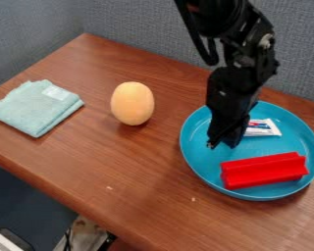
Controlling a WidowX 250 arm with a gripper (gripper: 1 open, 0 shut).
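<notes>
A blue plate (pixel 255 189) holds a red block (pixel 263 170) at its front and a white toothpaste tube (pixel 265 127) toward its back. My black gripper (pixel 223 139) is down over the plate at the tube's left part, partly hiding the tube. Whether its fingers are open or shut on anything is not clear.
An orange ball (pixel 132 103) stands left of the plate. A folded pale cloth (pixel 36 106) lies at the table's left edge. The wooden table (pixel 107 176) is clear at the front, with a grey partition behind.
</notes>
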